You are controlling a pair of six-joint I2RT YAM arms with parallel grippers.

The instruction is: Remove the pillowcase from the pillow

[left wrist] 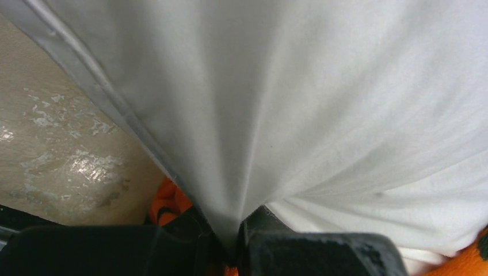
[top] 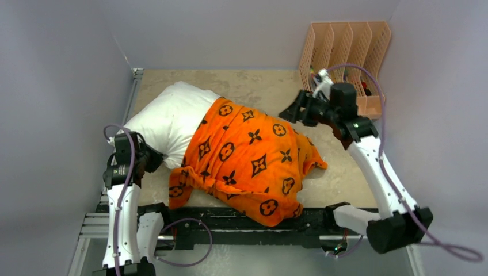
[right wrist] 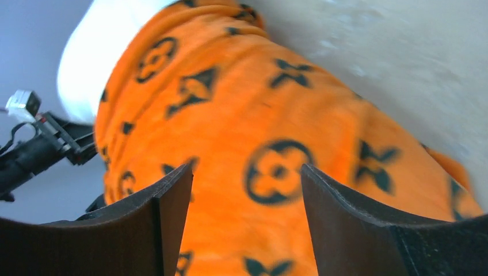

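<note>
The white pillow [top: 178, 112] lies at the left of the table, its left end bare. An orange pillowcase [top: 247, 149] with black motifs covers the rest of it and sags toward the front edge. At the pillow's near left corner, my left gripper [top: 161, 156] is shut on gathered white fabric; in the left wrist view the pillow cloth [left wrist: 241, 115] narrows into folds between its fingers. My right gripper [top: 292, 114] is open above the far right side of the pillowcase. In the right wrist view the orange cloth [right wrist: 230, 103] shows beyond its parted fingers [right wrist: 167, 198], with nothing visibly gripped.
A peach slotted organizer [top: 351, 52] with small items stands at the back right, close behind the right arm. Bare table [top: 339, 178] shows to the right of the pillowcase and along the back. The pillowcase hangs over the dark front rail [top: 190, 215].
</note>
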